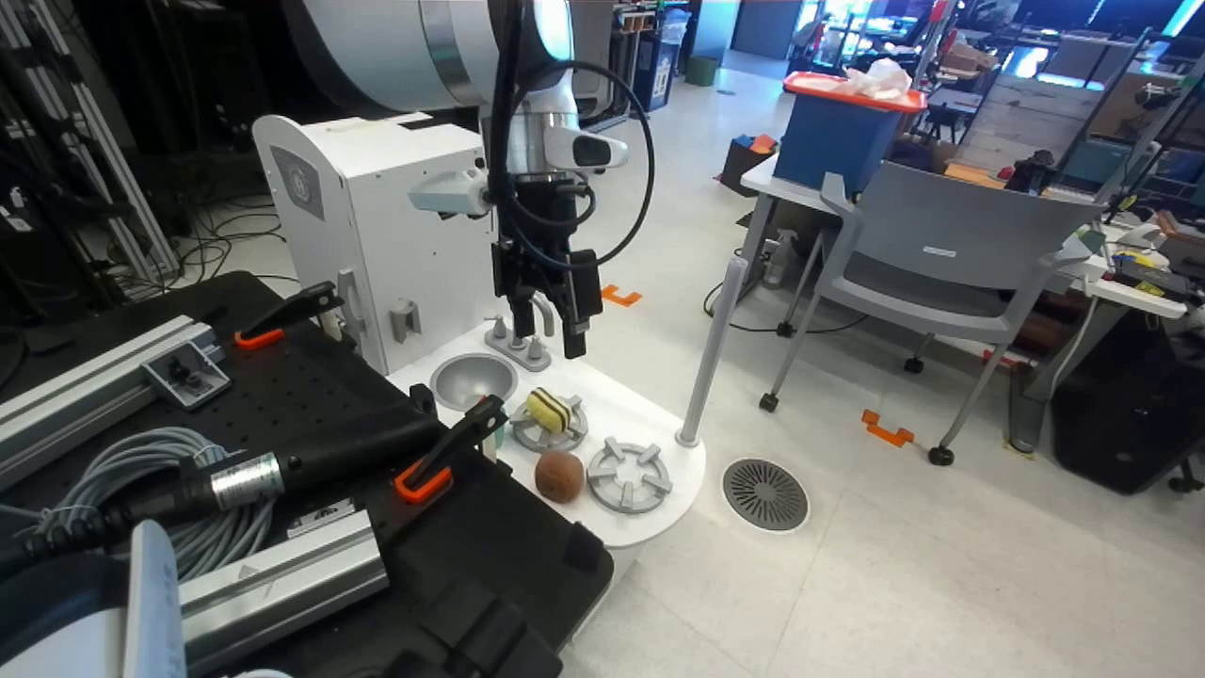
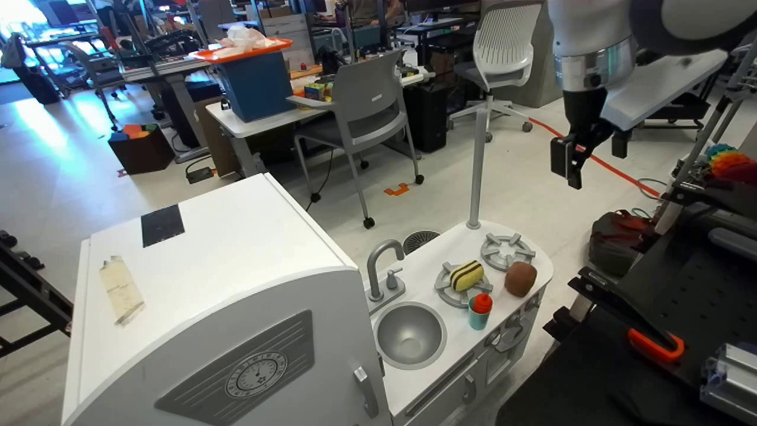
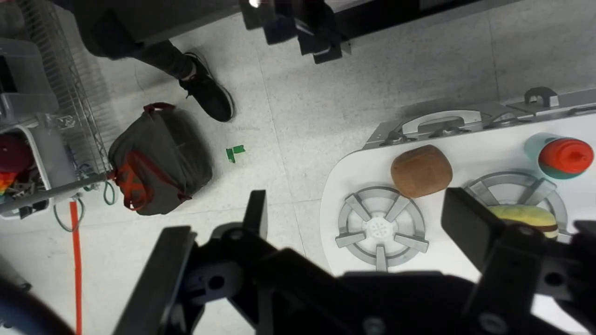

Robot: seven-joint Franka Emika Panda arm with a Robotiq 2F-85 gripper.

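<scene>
My gripper [image 1: 551,328] hangs well above the toy kitchen counter [image 2: 454,245], fingers spread with nothing between them. Its two dark fingers [image 3: 472,226] stand wide apart in the wrist view, and the floor and a bare burner [image 3: 381,226] show through the gap. On the other burner rests a yellow striped toy [image 2: 466,276]. A brown round toy [image 2: 520,279] sits on the counter beside the bare burner. The teal cup [image 2: 478,316] with a red top [image 2: 482,303] stands between the sink and the brown toy, near the counter's front edge.
A grey sink [image 2: 410,335] and faucet [image 2: 383,270] lie next to the tall white cabinet [image 1: 418,226]. An upright grey post [image 1: 714,350] rises from the counter's edge. The black table [image 1: 486,565] with clamps borders the counter's front.
</scene>
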